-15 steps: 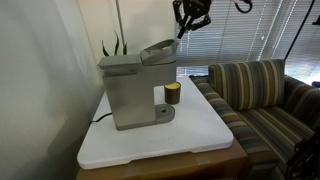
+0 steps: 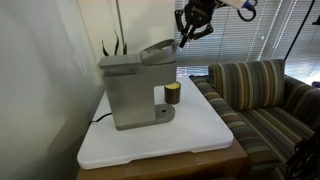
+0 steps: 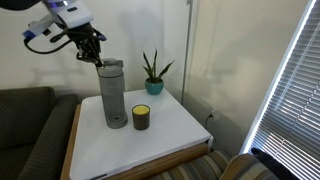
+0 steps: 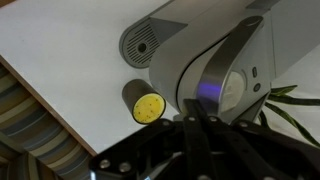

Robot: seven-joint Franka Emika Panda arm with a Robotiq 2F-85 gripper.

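A grey pod coffee maker (image 2: 135, 95) stands on the white table. Its top lid (image 2: 158, 48) looks slightly raised at the front in exterior view 1. My gripper (image 2: 183, 43) points down close to that front edge, its fingers shut with nothing seen between them. In the wrist view the fingertips (image 4: 197, 110) lie over the curved lid handle (image 4: 222, 70); whether they touch it I cannot tell. From the other side, the gripper (image 3: 99, 62) appears right at the machine's top. A dark mug with a yellow inside (image 3: 141, 117) stands beside the drip tray (image 4: 139, 42).
A potted plant (image 3: 154, 80) sits behind the machine. A striped armchair (image 2: 245, 90) stands beyond the table's right edge. The white tabletop (image 2: 195, 130) is bare in front of and beside the machine, except for the mug.
My gripper has come down a little towards the front edge of the coffee maker's lid. The machine's body and the mug have stayed in place.
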